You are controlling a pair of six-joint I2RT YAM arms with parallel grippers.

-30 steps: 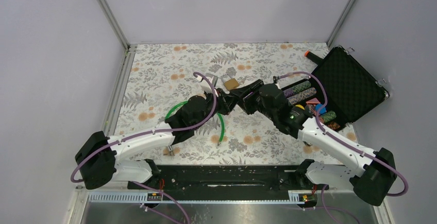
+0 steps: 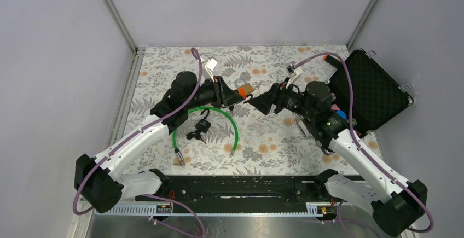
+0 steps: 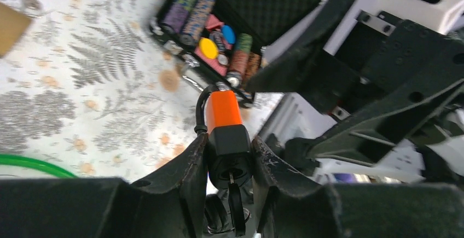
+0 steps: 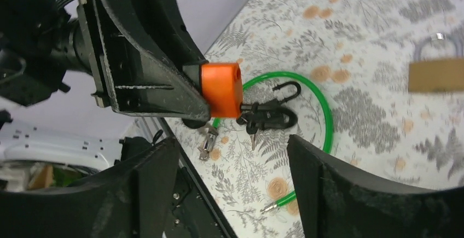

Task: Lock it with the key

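My left gripper is shut on an orange-and-black padlock (image 3: 222, 109), with its shackle beside the body, seen in the left wrist and right wrist views. In the top view the left gripper (image 2: 234, 94) holds it near the table's centre. My right gripper (image 2: 262, 97) faces it from the right, open, with nothing visible between its fingers; in the right wrist view its dark fingertips show at the bottom. Dark keys or a second lock (image 4: 265, 119) lie on the table by a green hose (image 4: 328, 123); which exactly is hard to tell.
An open black case (image 2: 376, 87) with chips and small items stands at the right. A brass padlock lies near the centre. A dark cylinder with an orange end (image 2: 334, 62) is at the back right. The back left of the table is clear.
The left arm has swung up and left, uncovering the dark items on the table, with the orange lock still held. The right gripper has drawn back from the left one.
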